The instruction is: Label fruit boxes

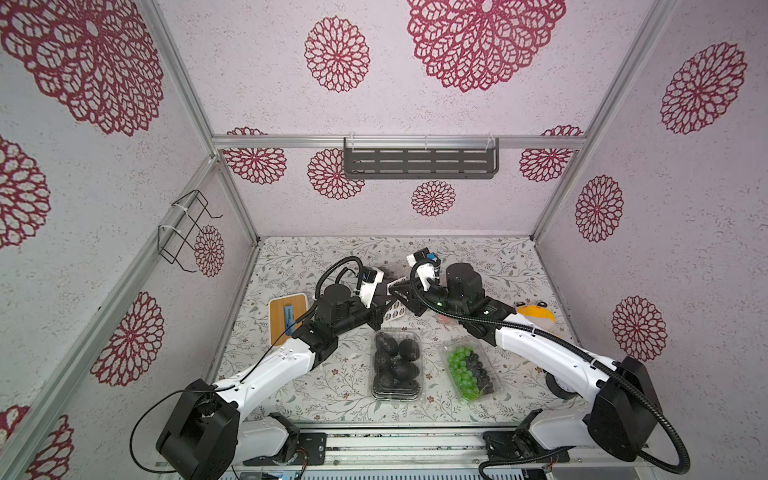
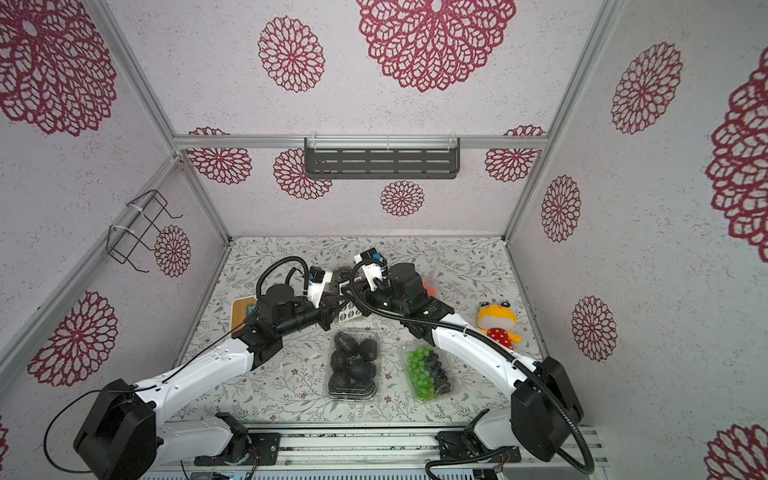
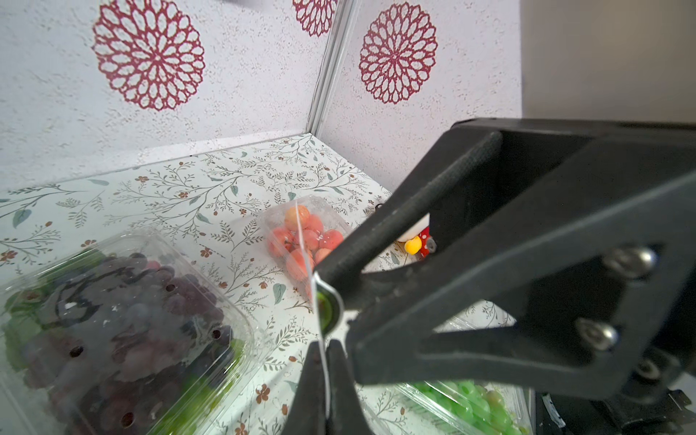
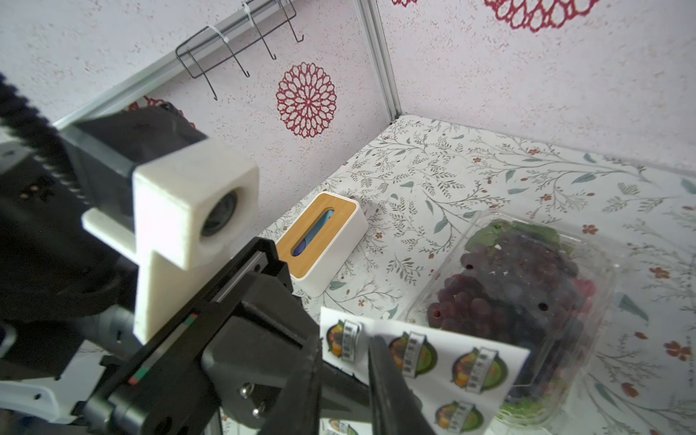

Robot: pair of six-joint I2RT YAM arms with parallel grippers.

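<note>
My left gripper (image 1: 382,305) is shut on a white sticker sheet with rows of fruit labels, seen edge-on in the left wrist view. My right gripper (image 1: 400,293) is at the sheet, its large black fingers close beside it in the left wrist view; I cannot tell whether anything is between them. Behind the sheet lies a clear box of dark red grapes (image 3: 130,333). A box of orange-red fruit (image 3: 304,243) sits to its right. In front are a box of dark fruit (image 1: 396,368) and a box of green and dark grapes (image 1: 468,372).
A white wood-topped box (image 4: 326,253) stands at the left. A yellow and red toy (image 2: 496,320) sits at the right. A grey shelf (image 1: 420,164) hangs on the back wall, a wire rack (image 1: 184,228) on the left wall. The back of the table is fairly clear.
</note>
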